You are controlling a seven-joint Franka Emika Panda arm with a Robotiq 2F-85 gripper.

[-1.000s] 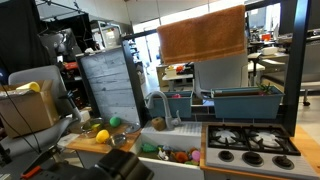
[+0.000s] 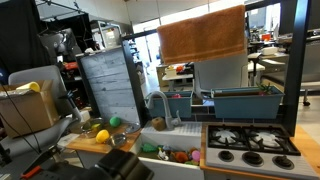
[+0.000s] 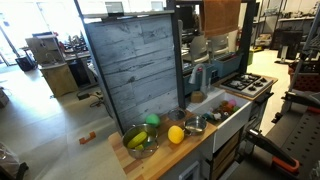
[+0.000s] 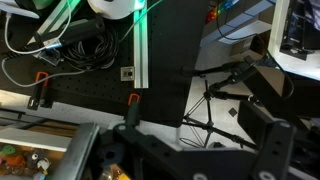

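In the wrist view my gripper hangs over a dark surface and the floor, its two dark fingers spread apart with nothing visible between them. A metal pot (image 3: 141,140) with yellow and green items stands on the wooden counter (image 3: 178,154). Near it are a yellow ball (image 3: 176,134) and a green ball (image 3: 153,123). A shiny metal bowl (image 3: 196,124) lies toward the sink. Several colourful items (image 2: 178,155) rest in the white sink (image 2: 149,155). Part of the black arm (image 2: 105,164) fills the foreground, well apart from these things.
Right of the sink is a stove (image 2: 252,139) with black grates. Behind it stands a blue-grey bin (image 2: 235,107), and an orange-brown cloth (image 2: 202,34) hangs above. A grey plank panel (image 3: 150,72) borders the counter. Coiled cables (image 4: 97,48) lie near my gripper.
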